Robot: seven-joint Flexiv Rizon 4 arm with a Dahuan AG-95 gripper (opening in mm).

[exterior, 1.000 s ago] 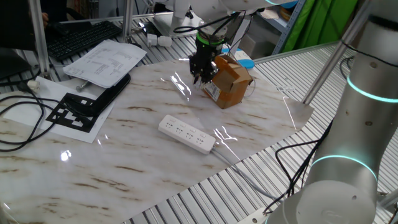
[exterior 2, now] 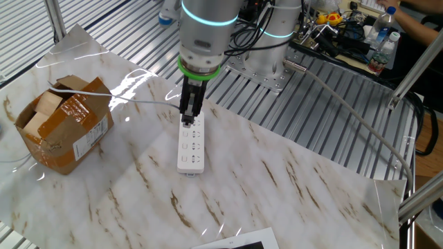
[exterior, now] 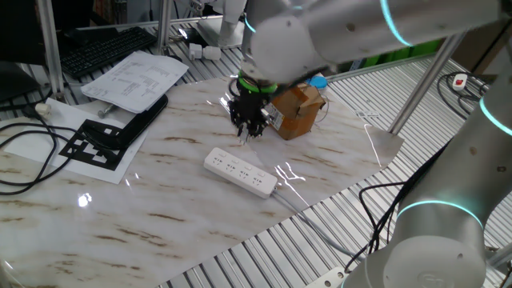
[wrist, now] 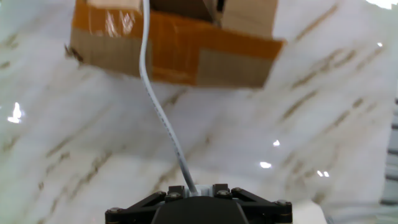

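A white power strip [exterior: 240, 172] with several sockets lies flat on the marbled table. My gripper [exterior: 249, 132] points down above the table; in exterior view 2 the gripper [exterior 2: 187, 120] overlaps the strip's far end. In the wrist view the gripper is closed around a pale plug-like end of a grey cable [wrist: 163, 118]. Most of that plug is hidden by the fingers. From there the cable [exterior 2: 131, 99] runs across to the open cardboard box [exterior 2: 73, 142]. Whether the plug touches the strip [exterior 2: 192, 160] cannot be told.
Close to the gripper stands the cardboard box [exterior: 298, 110], its flaps open. Papers [exterior: 134, 80], a black tool-like object [exterior: 144, 124] and a marker sheet [exterior: 96, 152] lie to the left. The strip's own cord [exterior: 316, 226] leaves over the table edge. The front tabletop is clear.
In exterior view 1 the gripper has moved left and lower, away from the box and nearer the power strip. Box and strip have stayed put.
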